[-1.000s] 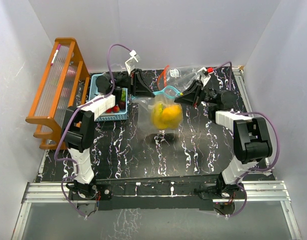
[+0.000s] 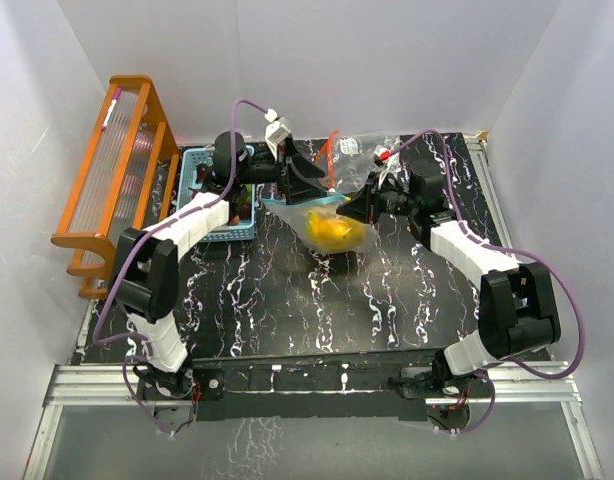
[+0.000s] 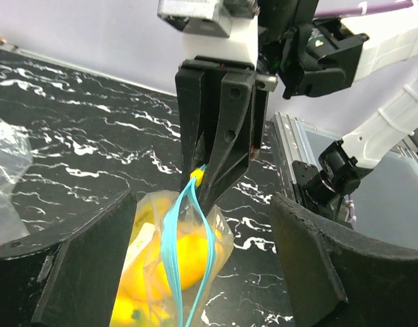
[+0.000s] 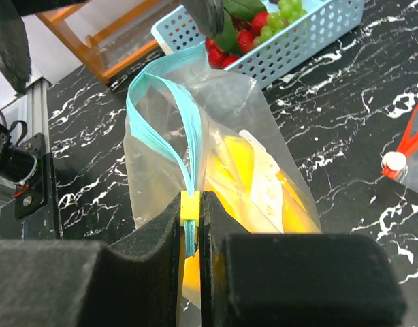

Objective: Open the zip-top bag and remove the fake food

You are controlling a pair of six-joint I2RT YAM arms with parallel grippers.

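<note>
A clear zip top bag [image 2: 332,228] with a teal zip strip [image 4: 169,126] hangs from my right gripper [image 2: 359,206], which is shut on the strip's end by a small yellow slider [image 4: 190,206]. In the right wrist view the strip's two sides bow apart past the slider, so the mouth gapes there. Yellow fake food [image 3: 182,259] lies inside the bag. My left gripper [image 2: 309,190] is open above the bag's left part. In the left wrist view, the bag's mouth shows between and beyond its spread fingers, with nothing gripped.
Behind the left arm stands a blue basket [image 2: 227,233] with fake fruit. Another clear bag with a red strip [image 2: 327,152] lies flat at the back. An orange wooden rack [image 2: 77,240] is at the left wall. The table's front is clear.
One second ago my left gripper was at the strip's left end. It has now come right over the bag. The right gripper shifted a little left.
</note>
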